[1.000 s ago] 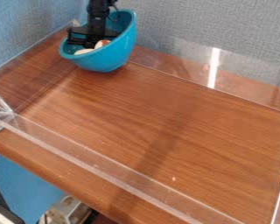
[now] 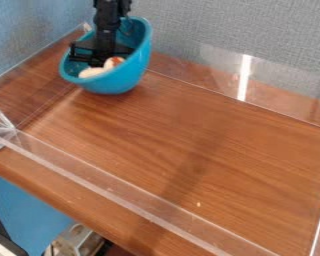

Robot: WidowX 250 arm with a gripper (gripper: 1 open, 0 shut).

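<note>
A blue bowl (image 2: 117,80) stands in the back left corner of the wooden surface, with pale and reddish round items (image 2: 97,70) inside it. My black gripper (image 2: 93,52) reaches down from the top into the bowl, over those items. Its fingertips are small and dark against the bowl, and I cannot make out anything held between them.
The wooden table (image 2: 190,150) is bare across the middle and right. Clear walls run along its edges, with grey padded walls behind at the back and left. Below the front left edge lie metal and dark parts.
The bowl has shifted slightly toward the front and left, and its contents show more. My gripper has come down a little with it.
</note>
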